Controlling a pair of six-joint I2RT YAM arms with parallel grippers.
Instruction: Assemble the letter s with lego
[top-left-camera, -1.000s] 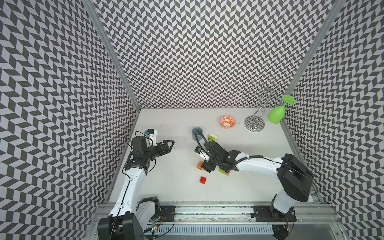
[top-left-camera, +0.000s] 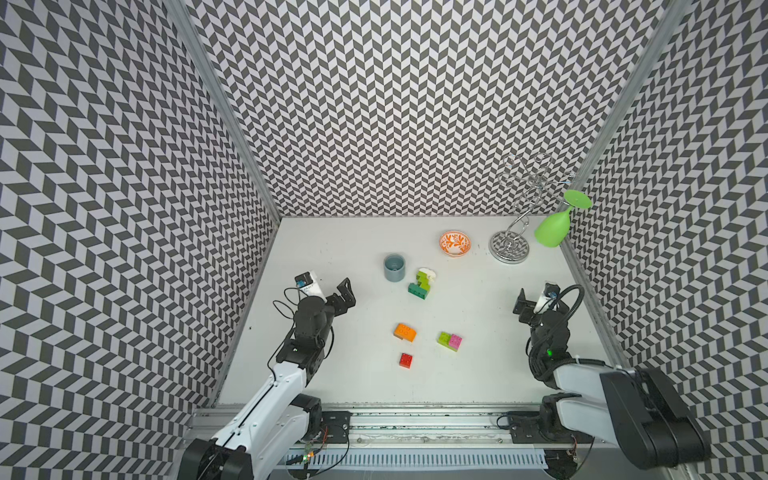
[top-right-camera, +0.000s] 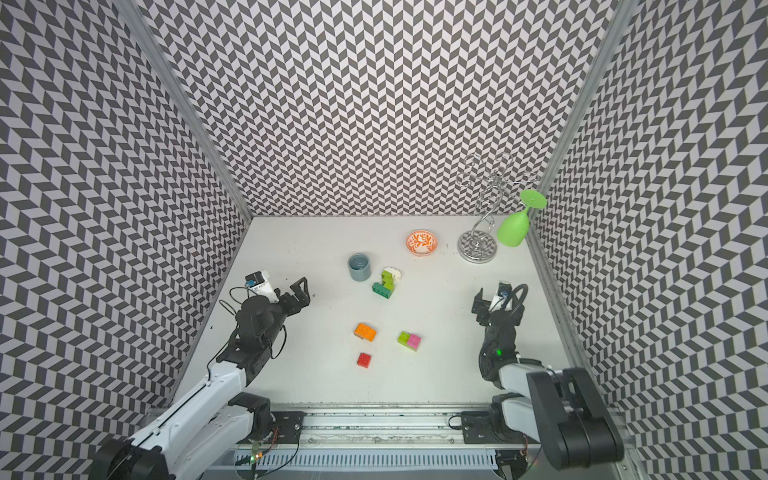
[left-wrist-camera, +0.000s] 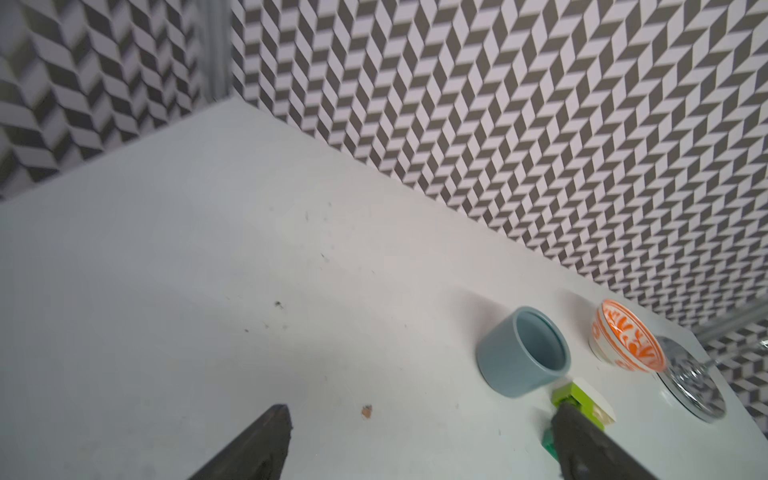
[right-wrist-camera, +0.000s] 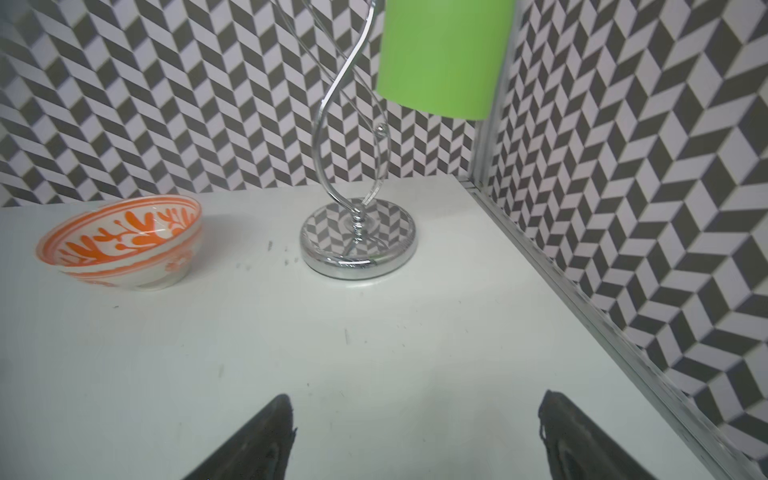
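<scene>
A bent group of green, lime and white bricks (top-left-camera: 422, 284) (top-right-camera: 384, 284) lies in the middle of the table, partly seen in the left wrist view. Nearer the front lie an orange brick (top-left-camera: 405, 332), a lime-and-pink piece (top-left-camera: 449, 341) and a small red brick (top-left-camera: 405, 361), all apart. My left gripper (top-left-camera: 345, 289) hangs open at the left, nothing between its fingers, left of the bricks. My right gripper (top-left-camera: 532, 298) is at the right, clear of all bricks, its fingers apart and empty.
A grey-blue cup (top-left-camera: 394, 268) stands behind the bricks. An orange-patterned bowl (top-left-camera: 454, 243), a chrome stand (top-left-camera: 509, 246) and a green goblet-shaped object (top-left-camera: 552, 229) occupy the back right. The table's left part (top-left-camera: 280, 248) is clear.
The right arm has swung from over the middle bricks out to the right, uncovering them. The left arm has shifted and turned a little.
</scene>
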